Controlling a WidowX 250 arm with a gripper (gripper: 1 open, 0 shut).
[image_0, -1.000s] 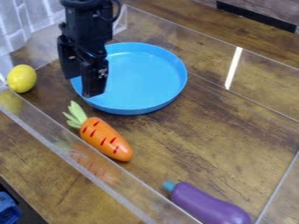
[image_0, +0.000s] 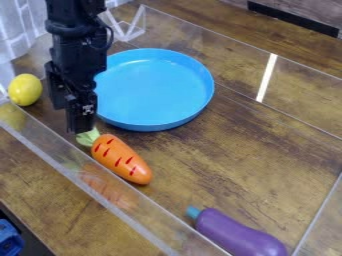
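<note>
My black gripper (image_0: 72, 96) hangs at the left, open, over the left edge of a blue plate (image_0: 156, 92). It is between a yellow lemon-like toy (image_0: 24, 89) and the plate, above the leafy top of an orange toy carrot (image_0: 118, 156), which it partly hides. A purple toy eggplant (image_0: 238, 231) lies at the lower right.
Clear plastic strips or walls run along the wooden table's near left and right sides. A white tape line (image_0: 266, 76) marks the back right. The middle right of the table (image_0: 247, 150) is bare. A blue object (image_0: 7, 240) shows at the lower left corner.
My gripper has moved left and a little down, away from the plate's middle toward the yellow toy and the carrot's leaves. The toys and plate have not visibly moved.
</note>
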